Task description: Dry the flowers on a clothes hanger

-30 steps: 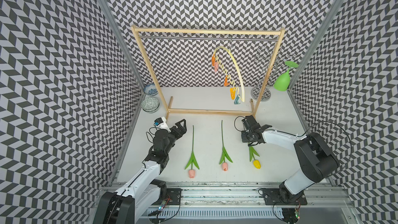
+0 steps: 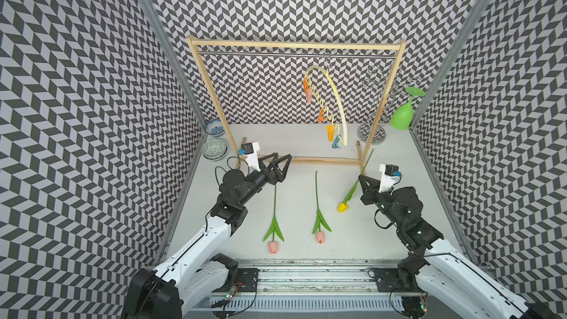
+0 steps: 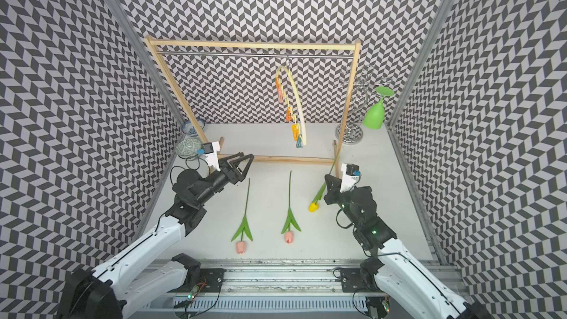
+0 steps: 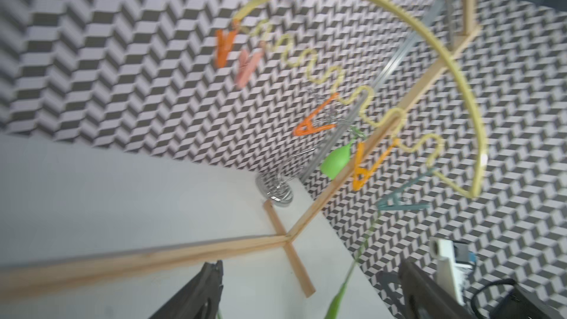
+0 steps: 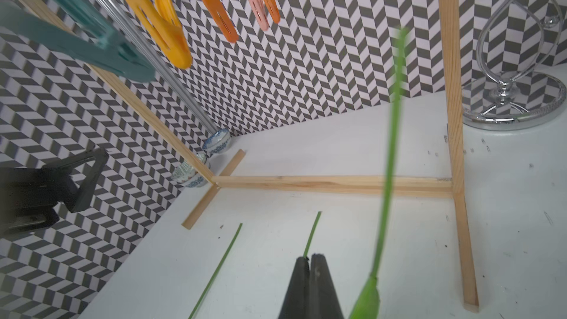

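A yellow tulip point(image 2: 342, 207) slants in the air at the right, its head low and its green stem point(image 5: 389, 171) pointing up. My right gripper point(image 2: 362, 180) is beside its leaves with fingers point(image 5: 310, 286) together; the flower has risen with it, though the grip point is hidden. A yellow hanger point(image 2: 336, 95) hangs from the rack's bar, carrying orange, pink, yellow and teal clips; the teal clip point(image 2: 336, 141) is nearest. Open and empty, my left gripper point(image 2: 283, 155) is raised left of the hanger. Two pink tulips point(image 2: 273, 247) point(image 2: 320, 237) lie on the table.
The wooden rack point(image 2: 295, 160) spans the table, its right post point(image 2: 384, 103) close to my right gripper. A chrome stand point(image 2: 371, 134) and an upside-down green wine glass point(image 2: 402, 116) are at the back right; bowls point(image 2: 213, 149) sit back left. Front right table space is clear.
The yellow tulip has been raised and tilted, its stem tip now leaning right, as my right gripper rose. My left gripper has moved up and rightward. The hanger has swung slightly.
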